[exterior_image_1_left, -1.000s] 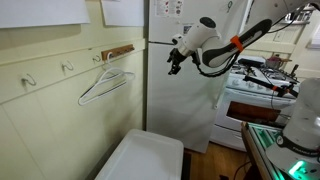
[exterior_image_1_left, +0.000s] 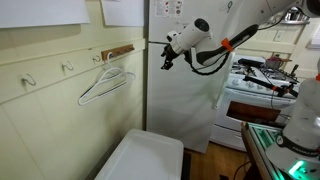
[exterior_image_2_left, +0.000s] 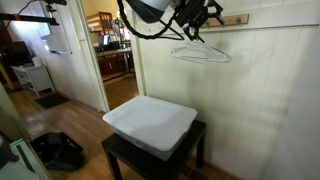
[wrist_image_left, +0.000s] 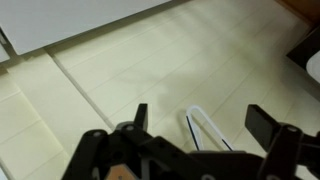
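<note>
My gripper (exterior_image_1_left: 168, 62) is open, up near the wall's hook rail, with nothing between its fingers. A white clothes hanger (exterior_image_1_left: 106, 86) hangs on the wall in exterior view 1, to the left of the gripper and apart from it. In exterior view 2 the hanger (exterior_image_2_left: 200, 52) shows below the hook rail (exterior_image_2_left: 236, 20), close to the gripper in that view. Through the wrist view, part of the hanger (wrist_image_left: 205, 122) appears between and beyond the gripper's open fingers (wrist_image_left: 140, 116); its lower end is hidden.
A white lidded bin (exterior_image_2_left: 150, 115) stands on a black table (exterior_image_2_left: 128, 156) below the hanger. More hooks (exterior_image_1_left: 67, 66) line the wall to the left. Behind the arm stand a white fridge (exterior_image_1_left: 178, 105) and a stove (exterior_image_1_left: 260, 95).
Over the last second my gripper has shifted slightly left and up, toward the wall. The hanger and bin have not moved.
</note>
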